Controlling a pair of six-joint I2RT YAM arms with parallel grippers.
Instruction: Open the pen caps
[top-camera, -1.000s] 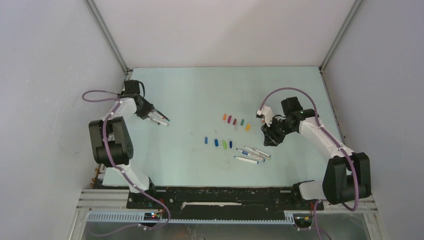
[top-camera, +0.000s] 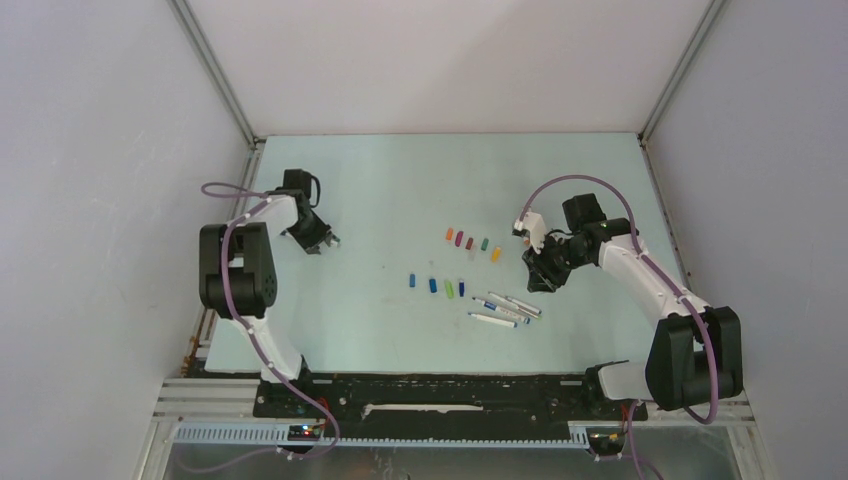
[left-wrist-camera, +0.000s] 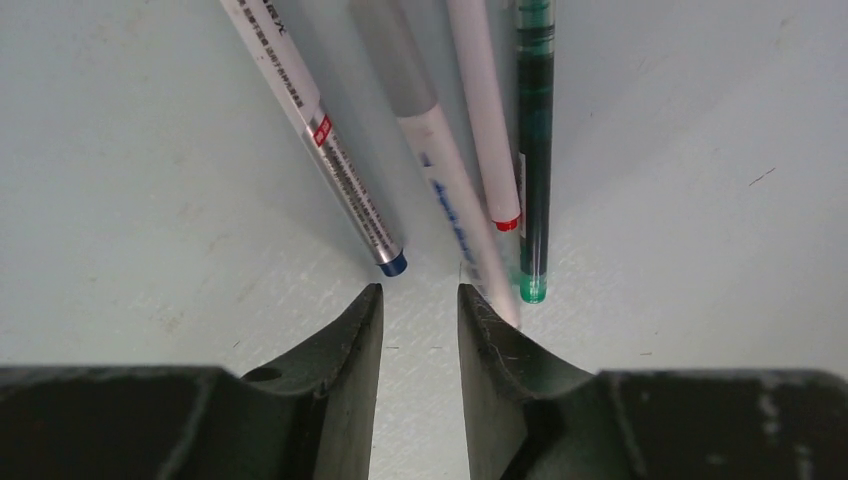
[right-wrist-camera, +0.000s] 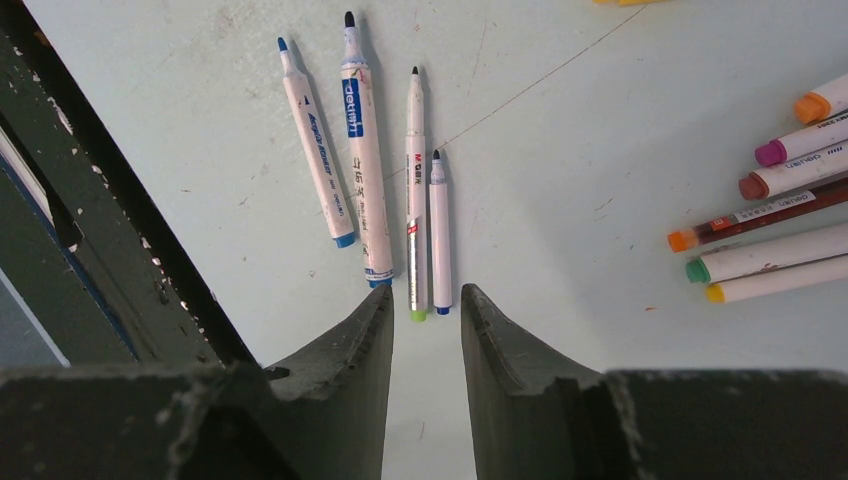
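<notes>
My left gripper (top-camera: 326, 246) hovers over pens at the table's left; its part-open fingers have nothing between them. Ahead of its fingers in the left wrist view lie a silver-and-white pen (left-wrist-camera: 345, 180) with a dark blue end, a blurred white pen (left-wrist-camera: 445, 180) with a grey section, a slim pale pen (left-wrist-camera: 484, 110) with a red end and a dark green pen (left-wrist-camera: 536, 170). At the right, my right gripper is open and empty. Before it lie a short blue-tipped pen (right-wrist-camera: 318, 150), a thick black-tipped marker (right-wrist-camera: 366, 170) and two thinner pens, all with bare tips.
Loose caps lie mid-table in two groups: a blue cap (top-camera: 412, 280) among the nearer ones, an orange cap (top-camera: 449, 233) among the farther. More pens, including a green-ended marker (right-wrist-camera: 770, 253), sit behind my right gripper. The table's centre-back is clear.
My left gripper has moved right and a little toward the front edge, now covering most of the left pens in the top view. The right arm and caps look unmoved.
</notes>
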